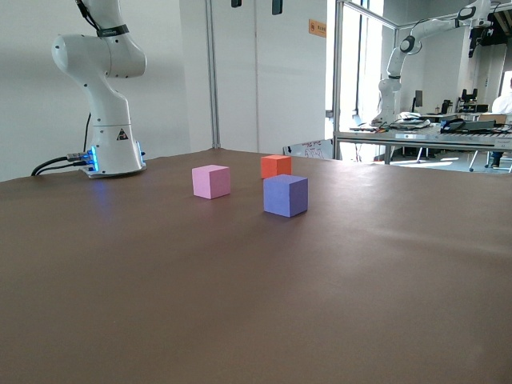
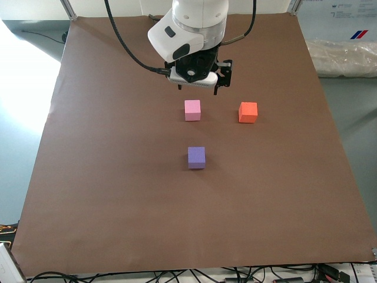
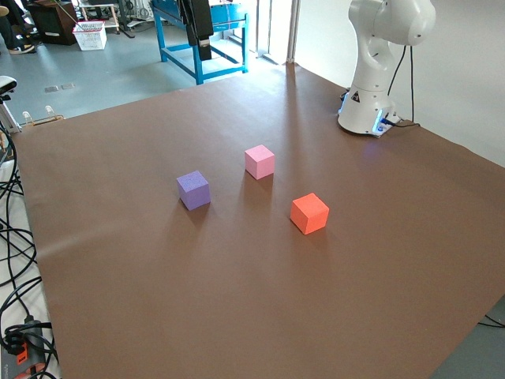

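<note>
Three cubes rest apart on the brown table: a pink one (image 2: 192, 110), an orange one (image 2: 248, 112) to its right in the left view, and a purple one (image 2: 196, 157) below the pink one. My gripper (image 2: 198, 88) hangs above and behind them in that view, its two fingers spread with nothing seen between them. In the top view only the fingertips of my gripper (image 1: 256, 5) show at the upper edge, apart and well above the cubes.
The brown tabletop (image 3: 237, 300) is clear around the cubes. Cables run along one edge of the table (image 2: 177, 274). The robot's base (image 3: 361, 110) stands at the opposite edge beside a white wall.
</note>
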